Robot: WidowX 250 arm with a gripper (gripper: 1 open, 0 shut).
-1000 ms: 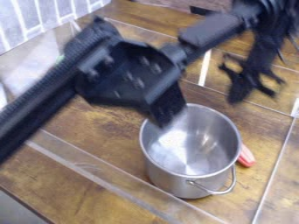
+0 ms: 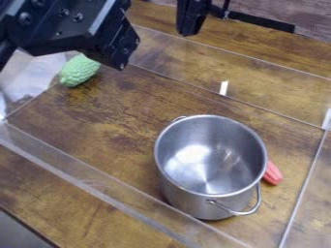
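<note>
A steel pot [image 2: 207,170] with a wire handle stands empty on the wooden table at the lower right. A red object [image 2: 272,172] lies just behind its right side. A green textured object [image 2: 77,70] lies at the upper left. The black arm [image 2: 77,29] fills the top left, high above the table. The dark gripper [image 2: 195,19] is at the top edge, partly out of frame, and its fingers are too unclear to judge.
The middle of the wooden table [image 2: 130,116] is clear. Clear strips or panel edges border the work area, with a dark edge at the back right.
The arm has swung up and back from over the pot to the top of the view, uncovering the pot and the green object.
</note>
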